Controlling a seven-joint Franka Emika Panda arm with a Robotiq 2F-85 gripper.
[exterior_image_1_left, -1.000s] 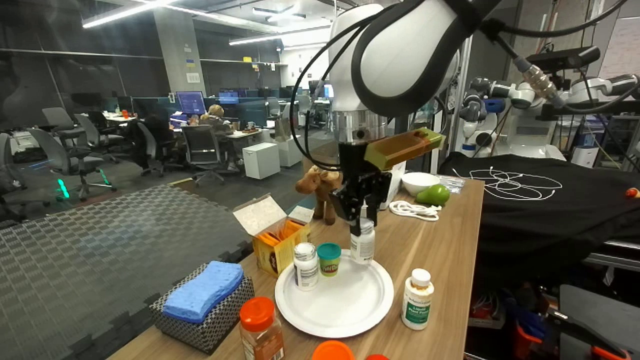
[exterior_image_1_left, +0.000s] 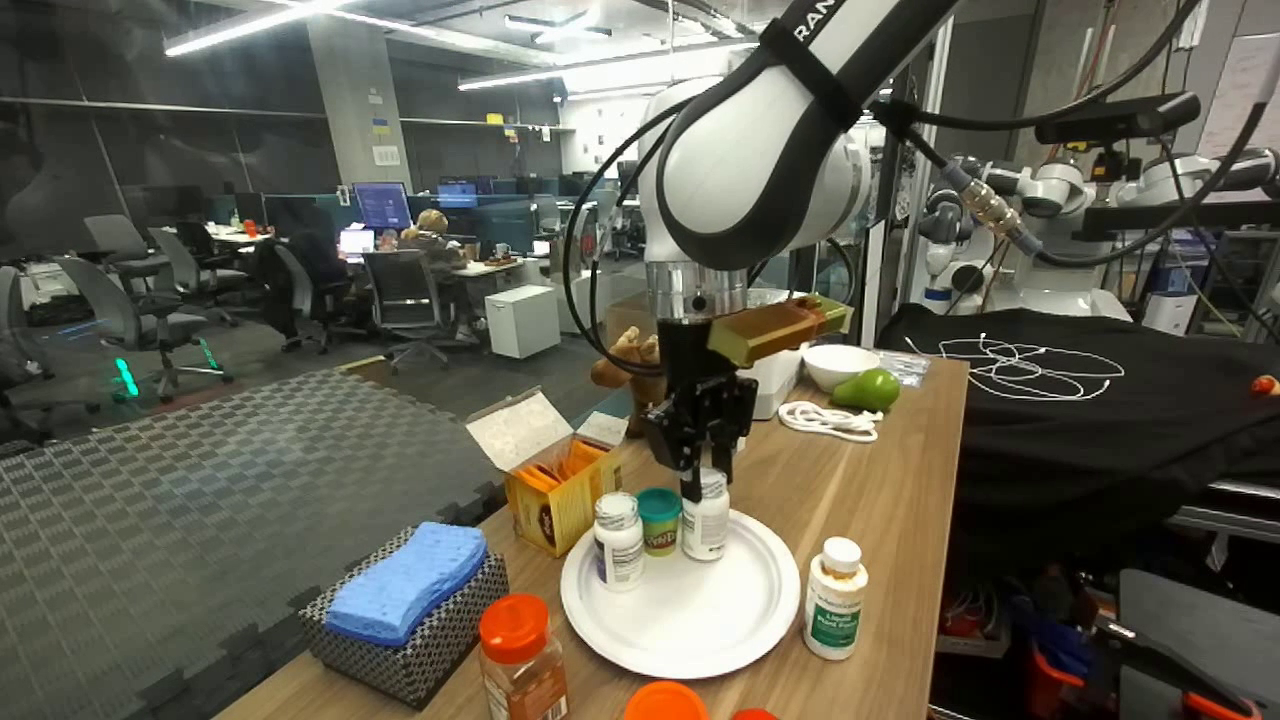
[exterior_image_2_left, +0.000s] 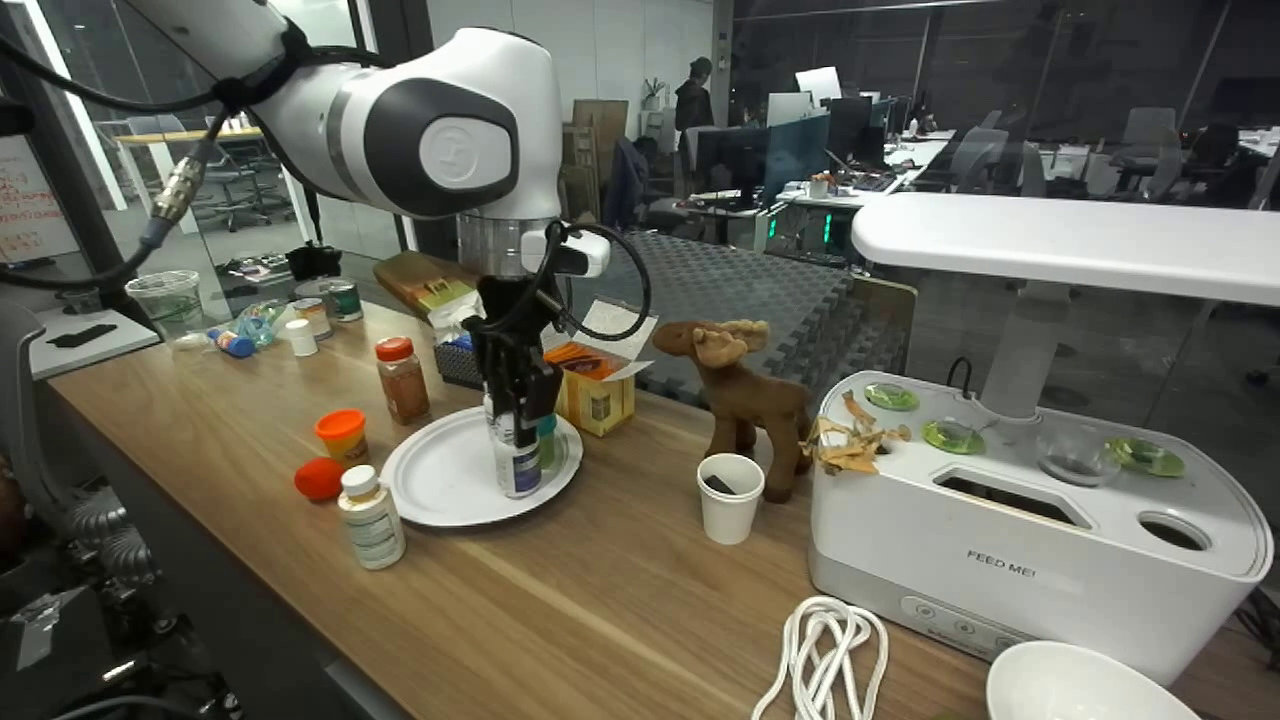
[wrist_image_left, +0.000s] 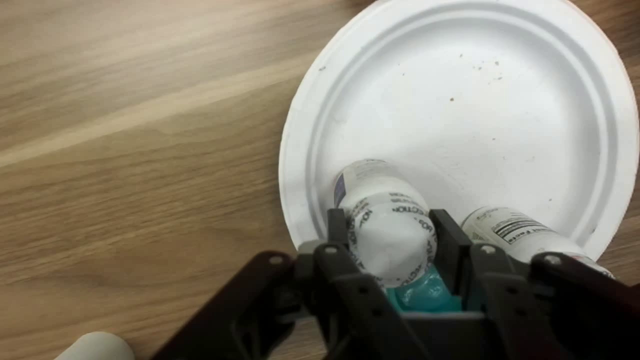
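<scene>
My gripper is shut on the cap end of a white bottle (wrist_image_left: 375, 180), one finger on either side. The bottle stands about upright at the plate's edge region, its base at or just over the white plate (exterior_image_1_left: 720, 630); whether it bears weight there I cannot tell. Beside it on the plate are a teal-lidded Play-Doh tub (exterior_image_1_left: 659, 524) and a second white bottle (exterior_image_1_left: 619, 550). In the wrist view the teal lid shows partly behind the held bottle's cap.
A plant-food bottle (exterior_image_1_left: 836, 600) stands right of the plate, an orange-lidded jar (exterior_image_1_left: 522, 666) in front. Behind are an open tea box (exterior_image_1_left: 564, 498) and a toy moose (exterior_image_2_left: 756, 402). A paper cup (exterior_image_2_left: 729, 510) is nearby. The plate's front half is clear.
In exterior view 1 my gripper has come down and left with the bottle, closer to the teal-lidded tub. The plate and the things on it have shifted slightly to the right.
</scene>
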